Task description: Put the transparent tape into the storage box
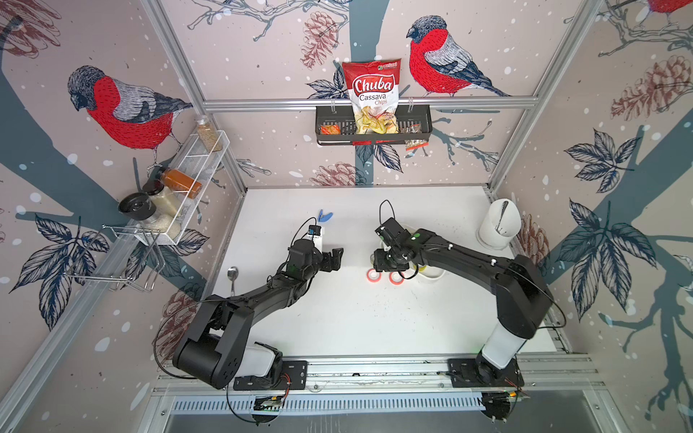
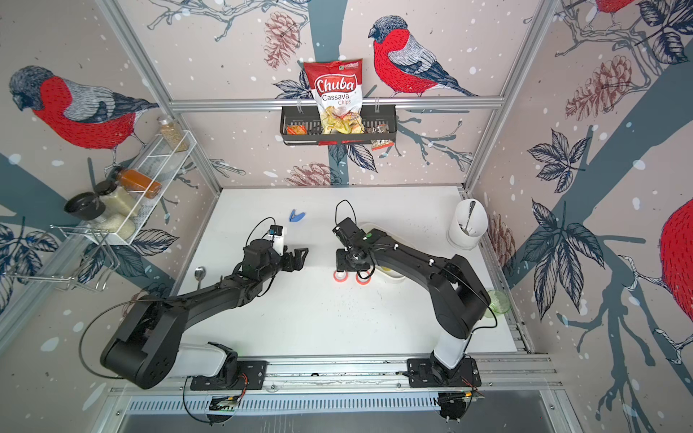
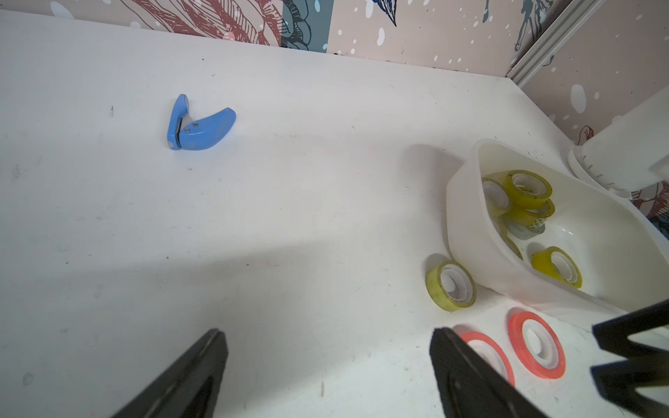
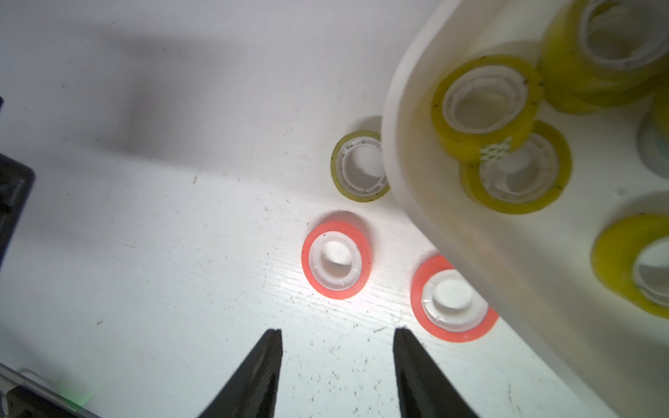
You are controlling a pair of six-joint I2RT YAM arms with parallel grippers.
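A yellowish clear tape roll lies on the table by the end of the white box. Several similar rolls are inside that box. One red tape roll rests just past the tips of my right gripper, outside its fingers. Those tips stand some way apart with nothing between them. A second red roll lies against the box's side. My left gripper is open and empty over the table, left of the rolls.
A blue object lies at the back of the table. A white holder stands at the right, and a spoon lies at the left. Bare table shows in front of and between the grippers.
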